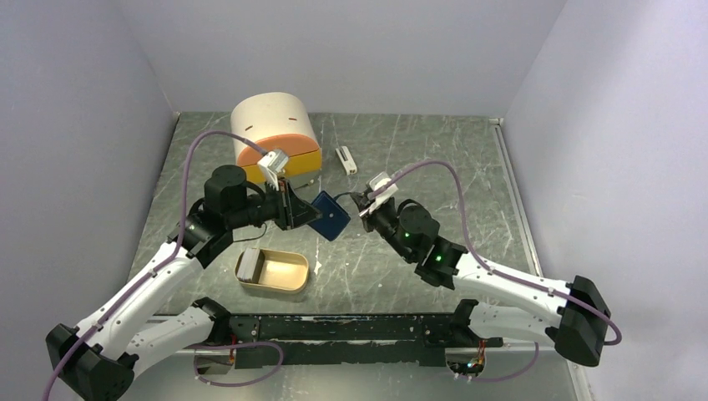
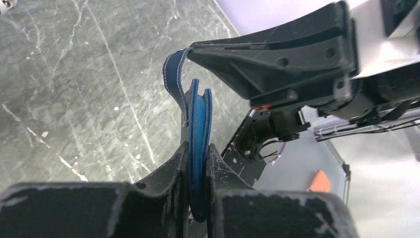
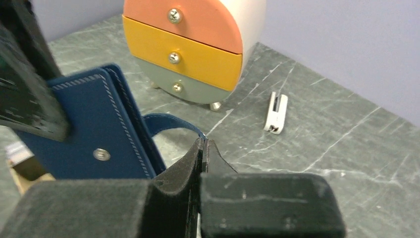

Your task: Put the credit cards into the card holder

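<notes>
My left gripper (image 1: 311, 213) is shut on the blue card holder (image 1: 331, 219), which is held upright in midair (image 2: 197, 124) (image 3: 86, 134). My right gripper (image 1: 359, 200) is shut on the end of the holder's blue strap (image 3: 171, 121), pulling it out from the holder's body. In the right wrist view the strap runs to the fingertips. The credit cards (image 1: 249, 265) stand in a beige tray (image 1: 290, 274) at the front left of the table.
A rounded cabinet (image 1: 271, 117) with orange and yellow front stands at the back left. A small white object (image 1: 346, 160) lies beside it. The back right of the table (image 1: 451, 159) is clear.
</notes>
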